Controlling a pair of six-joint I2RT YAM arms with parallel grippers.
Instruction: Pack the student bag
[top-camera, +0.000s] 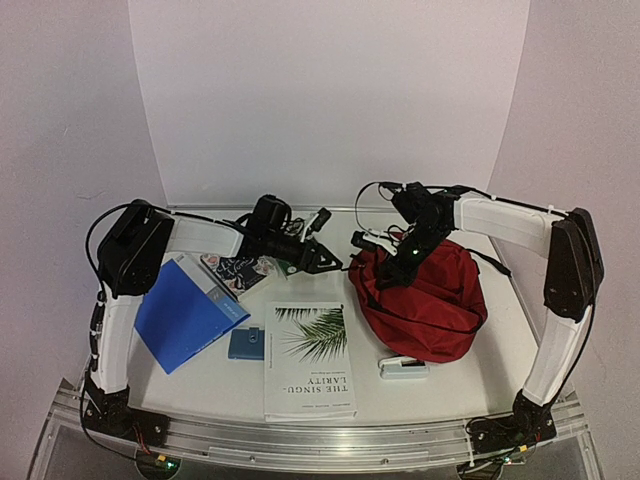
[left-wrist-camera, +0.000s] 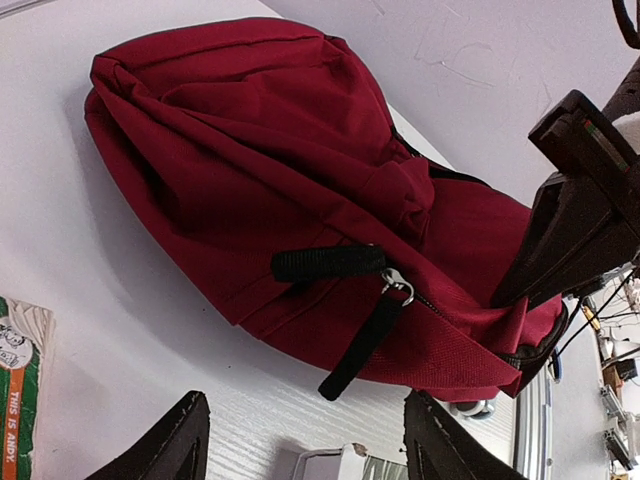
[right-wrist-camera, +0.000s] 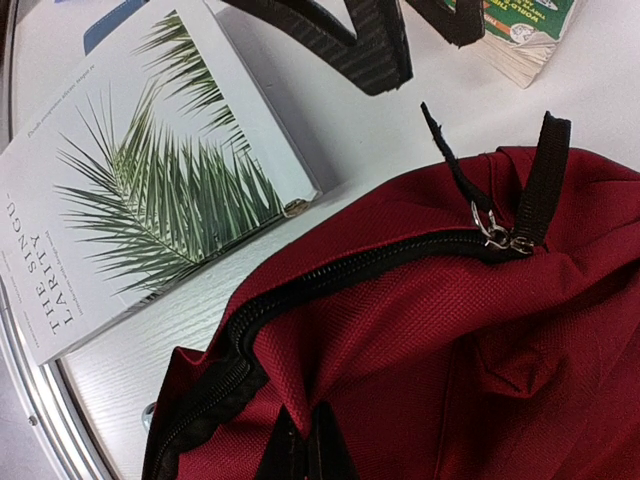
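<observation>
The red bag (top-camera: 430, 310) lies slumped at the right of the table, its zipped edge facing left. In the right wrist view, my right gripper is shut on the bag's red fabric, below the black zipper (right-wrist-camera: 330, 280). My left gripper stands open just left of the bag, nothing between its fingers. Beyond those fingers, in the left wrist view, two black zipper pulls (left-wrist-camera: 365, 340) hang from a metal ring. The bag's mouth is zipped shut.
Left of the bag lie a large white book (top-camera: 310, 375), a blue wallet-like item (top-camera: 246, 344), a blue folder (top-camera: 185, 320) and a dark patterned book (top-camera: 237, 272). A green book (right-wrist-camera: 525, 30) is partly hidden under the left arm. A pale stapler (top-camera: 404, 369) sits before the bag.
</observation>
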